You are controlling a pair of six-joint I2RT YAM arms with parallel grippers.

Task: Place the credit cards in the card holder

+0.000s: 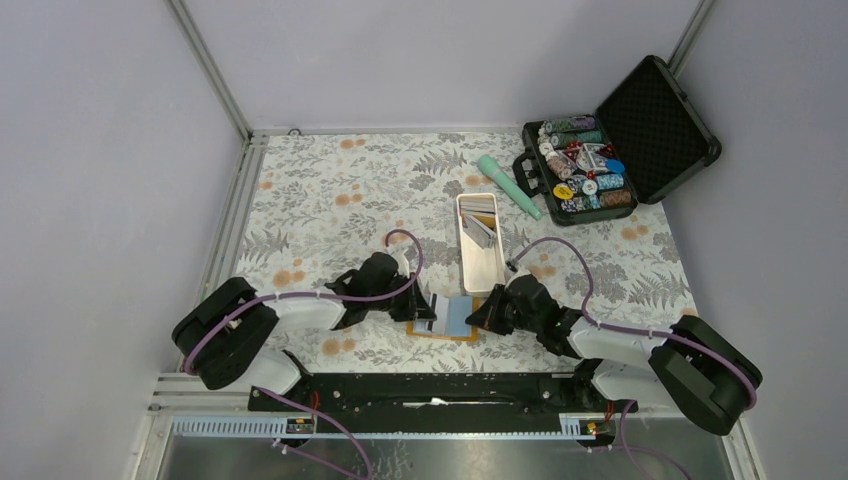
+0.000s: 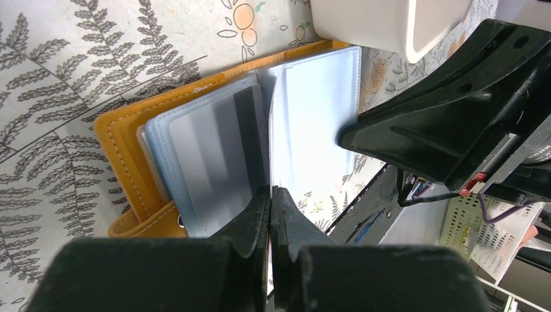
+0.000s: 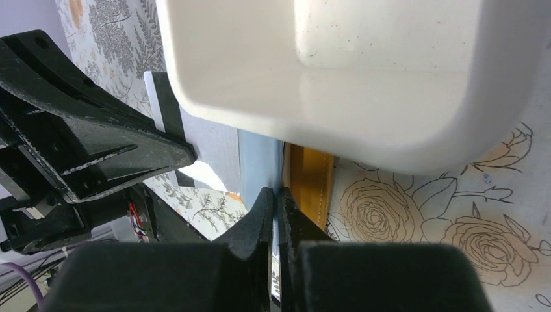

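The card holder, tan outside with pale-blue leaves, lies open near the table's front; its tan cover (image 2: 123, 146) shows in the left wrist view. A pale card with a dark stripe (image 2: 214, 146) lies over its left half. My left gripper is shut at the middle, on a thin pale sheet (image 2: 273, 123) seen edge-on; card or leaf, I cannot tell. My right gripper is shut on the thin edge of a blue leaf (image 3: 260, 169) at the holder's right side. The sheet's lower part is hidden behind the left fingers.
A white tray (image 1: 484, 270) stands just behind the holder, close to my right gripper, with several cards (image 1: 480, 230) at its far end. Farther back lie a green microphone (image 1: 507, 187) and an open black case (image 1: 530, 180). The table's left side is clear.
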